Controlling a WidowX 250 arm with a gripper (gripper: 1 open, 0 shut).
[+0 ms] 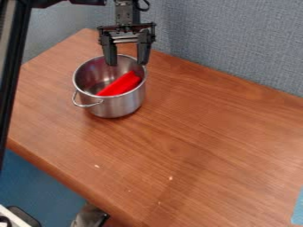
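A steel pot (109, 104) with a side handle stands on the wooden table, toward the back left. Inside it lies a red object (122, 82), tilted along the pot's floor. My black gripper (126, 56) hangs over the pot's back rim with its two fingers apart, pointing down; I see nothing held between them. Whether the fingertips reach below the rim is hard to tell.
The table (207, 151) is bare to the right and in front of the pot. A grey padded wall (232, 40) runs along the back. Blue floor shows past the table's left edge.
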